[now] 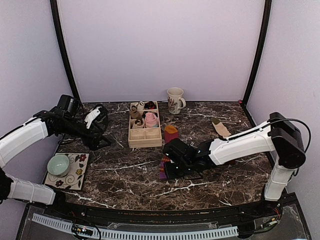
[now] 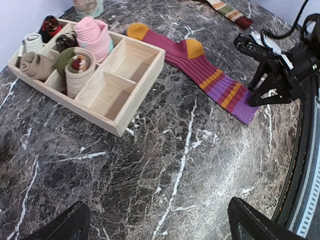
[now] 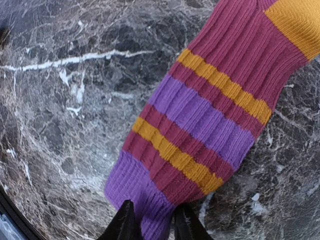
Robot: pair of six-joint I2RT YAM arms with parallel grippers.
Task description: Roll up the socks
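Note:
A maroon, mustard and purple striped sock (image 2: pixel 200 67) (image 3: pixel 205 110) lies stretched flat on the marble table, just right of the wooden organizer. My right gripper (image 1: pixel 170 170) is down at the sock's purple cuff, fingers partly open around a bunched bit of it; whether it grips the fabric is unclear. My left gripper (image 1: pixel 100 142) hangs open over the left side of the table, nothing between its fingers. A second striped sock (image 2: pixel 227 11) lies at the right, mostly behind the right arm in the top view.
The wooden organizer (image 1: pixel 145 144) holds several rolled socks and has empty compartments. A floral mug (image 1: pixel 175 100) stands at the back, a bowl (image 1: pixel 58 165) on a floral mat (image 1: pixel 80 177) at front left. The front middle of the table is clear.

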